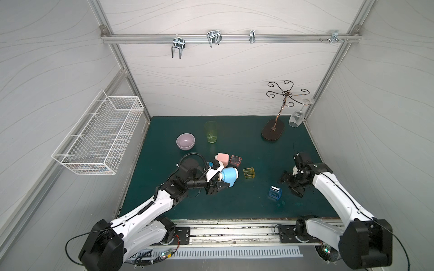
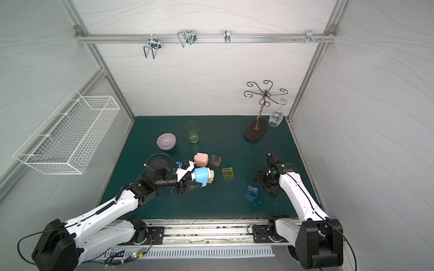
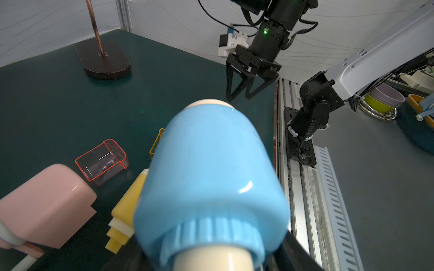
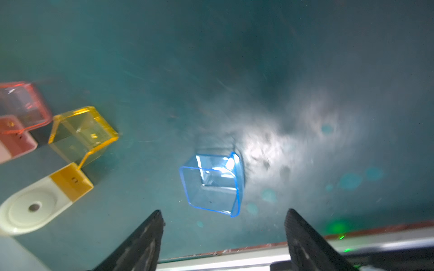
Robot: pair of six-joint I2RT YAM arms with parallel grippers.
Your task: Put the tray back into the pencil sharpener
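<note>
A blue pencil sharpener [image 3: 212, 167] with a cream end is held above the table by my left gripper [image 1: 220, 178], which is shut on it. The clear blue tray [image 4: 211, 185] lies on the bare table toward the front right. My right gripper is partly open above and to the right of that tray, nothing between its fingers. A clear yellow tray [image 4: 85, 135] and a clear red tray [image 3: 103, 160] lie near the middle, beside the pink sharpener [image 3: 47, 203] and a yellow sharpener [image 3: 128, 203].
At the back stand a lilac bowl [image 1: 185, 141], a green glass [image 1: 211, 131] and a brown rack base [image 1: 273, 129] with a wine glass [image 1: 296, 118] on the rack. The table around the blue tray is clear, with the front edge close by.
</note>
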